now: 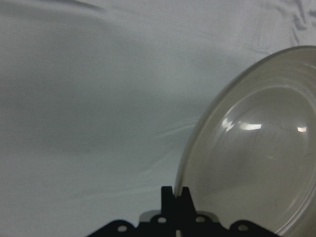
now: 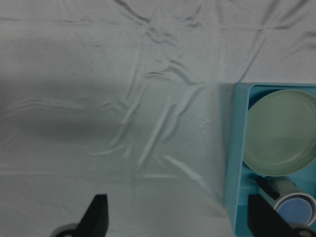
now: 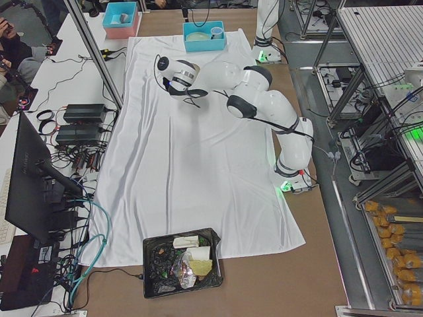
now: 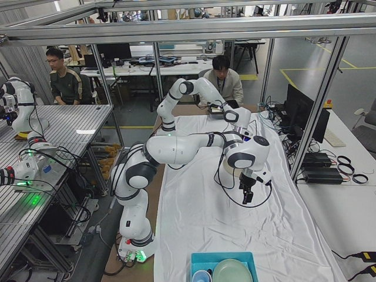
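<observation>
A beige plate [image 1: 261,163] fills the right of the left wrist view, its rim between the black fingertips of my left gripper, which is shut on it. In the camera right view it is mostly hidden behind the near arm. My right gripper stands open over the white cloth [image 2: 123,148], with nothing between its fingers. Right of it in the right wrist view is a blue bin [image 2: 237,148] holding a green plate [image 2: 279,131] and a cup [image 2: 295,210] standing upright.
A black bin [image 3: 152,257] with wrappers and other waste sits at the front edge in the camera left view. The near half of the cloth there is clear. A monitor [image 3: 30,178] and cables line the left side.
</observation>
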